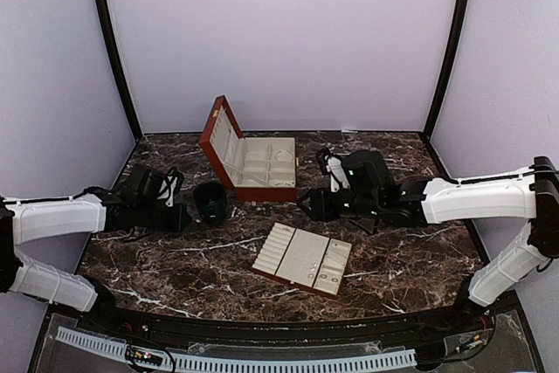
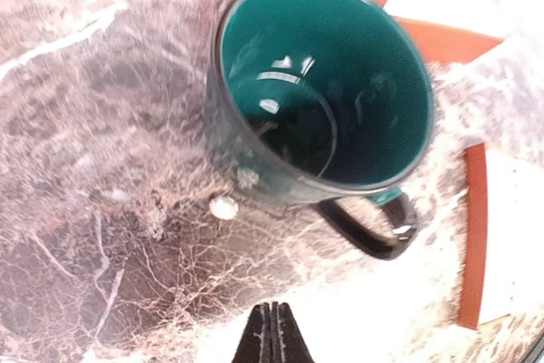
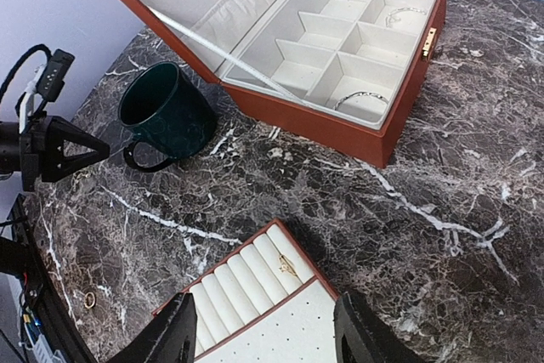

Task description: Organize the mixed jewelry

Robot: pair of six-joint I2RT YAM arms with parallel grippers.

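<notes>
A small pearl earring (image 2: 223, 207) lies on the marble beside the dark green mug (image 2: 323, 82). My left gripper is shut with nothing between its fingers, clear of the earring and the mug. My right gripper stands open and empty above the flat tray (image 3: 263, 329). One gold piece (image 3: 287, 266) sits in that tray's ring slots, and small pieces rest in its other sections in the top view. Behind stands the red jewelry box (image 3: 374, 138), lid raised, with a bracelet (image 3: 361, 96) in a front compartment and another (image 3: 404, 14) farther back.
A small gold ring (image 3: 89, 299) lies loose on the marble near the left arm. The mug's handle (image 2: 374, 231) juts out on the tray's side. The raised box lid (image 1: 217, 133) leans over toward the mug. Bare marble (image 1: 402, 277) spreads at the right.
</notes>
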